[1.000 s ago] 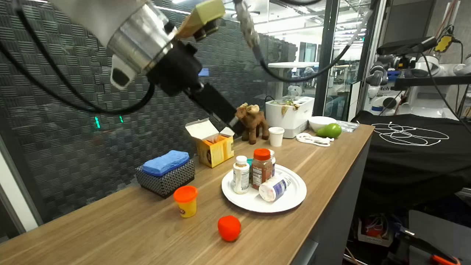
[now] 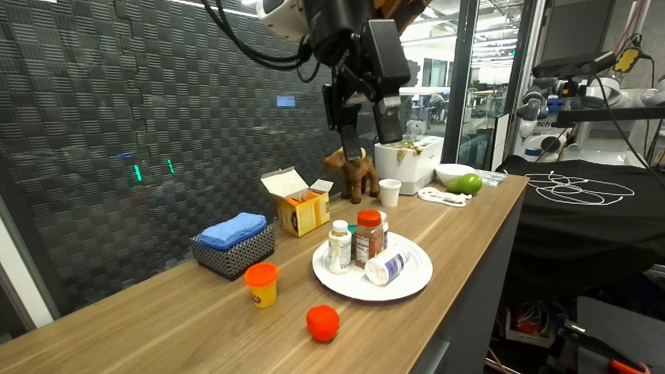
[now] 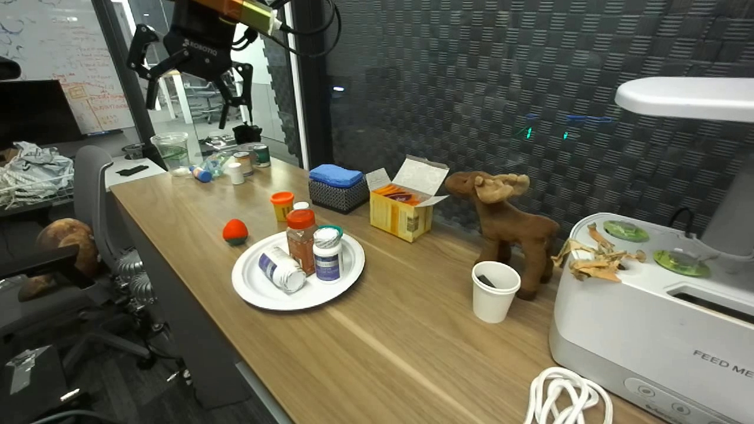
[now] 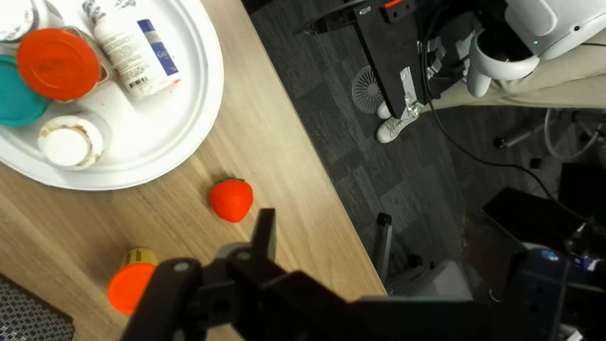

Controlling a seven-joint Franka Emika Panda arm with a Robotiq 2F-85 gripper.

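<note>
My gripper hangs high above the counter with its fingers open and nothing between them. In exterior view 2 the gripper shows its fingers spread wide, well above the wood. A white plate holds several bottles: a red-lidded spice jar, a white-capped bottle standing upright, and a white bottle lying on its side. In front of the plate rests a red strawberry-like item. Left of it stands a yellow tub with an orange lid. Both are apart from my fingers.
Along the back are a dark woven box with a blue cloth, an open yellow carton, a brown moose toy and a paper cup. More containers stand at the counter's far end. The front edge drops off.
My arm has swung round and up; the gripper, slanting down toward the moose toy earlier, now points more steeply downward. The counter items have stayed in place.
</note>
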